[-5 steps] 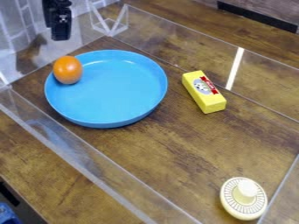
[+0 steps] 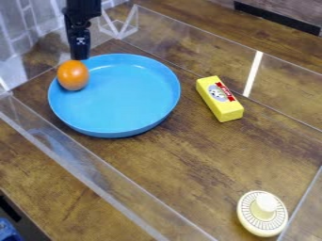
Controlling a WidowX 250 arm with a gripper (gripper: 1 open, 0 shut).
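A blue plate [image 2: 126,99] lies on the wooden table at the upper left, holding an orange ball-like object [image 2: 73,75] at its left side. The dark gripper [image 2: 79,51] hangs just behind and above the orange object, apparently open, with nothing visibly held. Its upper part runs out of the top of the view.
A yellow box [image 2: 219,98] with a label lies right of the plate. A white round dial-like object [image 2: 262,213] sits at the lower right. Clear plastic edges run along the left. The middle and right of the table are mostly bare.
The gripper has moved down and slightly to the right, closer to the orange object. The plate and other objects have stayed where they were.
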